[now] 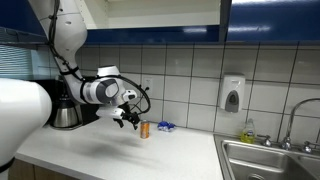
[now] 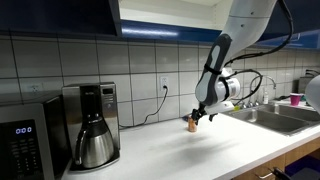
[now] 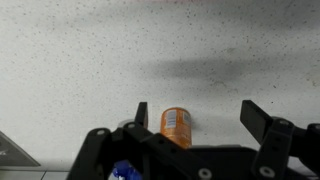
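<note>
My gripper is open above the white counter, with empty space between its fingertips. In the wrist view an orange can (image 3: 176,126) shows beyond the gripper's body, near the wall side. The same orange can (image 1: 145,130) stands upright on the counter in exterior view 1, just right of my gripper (image 1: 129,122) and apart from it. A blue crumpled object (image 1: 166,126) lies to the can's right by the tiled wall; in the wrist view the gripper partly hides this blue object (image 3: 126,171).
A coffee maker (image 2: 96,125) and a microwave (image 2: 30,138) stand on the counter's far end. The sink (image 1: 262,160) with its tap (image 1: 290,128) and a soap bottle (image 1: 248,131) lie to the right. The counter's middle (image 1: 175,155) is clear.
</note>
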